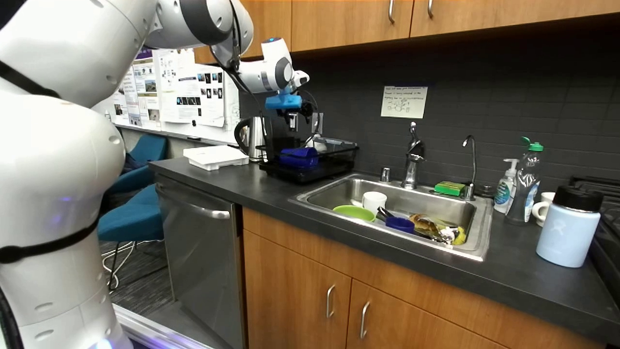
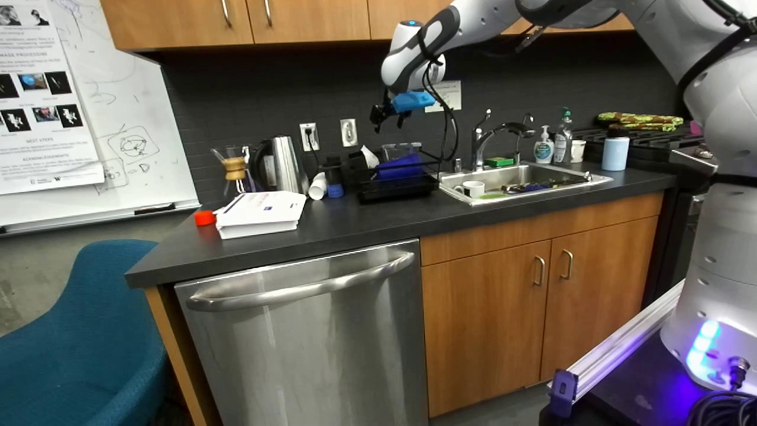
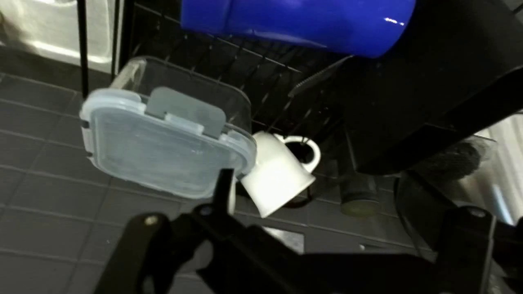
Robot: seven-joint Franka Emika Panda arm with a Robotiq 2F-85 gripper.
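Observation:
Above the black dish rack (image 1: pixel 343 154), my gripper (image 2: pixel 388 123) hangs clear of the dishes. Its two fingers stand apart, with nothing between them. In the wrist view a white mug (image 3: pixel 277 174) lies tilted in the rack, its handle toward the upper right. Left of it is a clear container with a pale lid (image 3: pixel 162 147). A blue cup or similar vessel (image 3: pixel 299 22) lies across the top of that view. Dark gripper parts fill its lower edge.
Right of the rack, the sink (image 1: pixel 331 195) holds a green bowl (image 1: pixel 354 213), another white mug (image 1: pixel 373 201) and a blue dish (image 1: pixel 399 224). An electric kettle (image 2: pixel 284 164) and a white stack (image 2: pixel 261 212) stand left of the rack. The counter's front strip is free.

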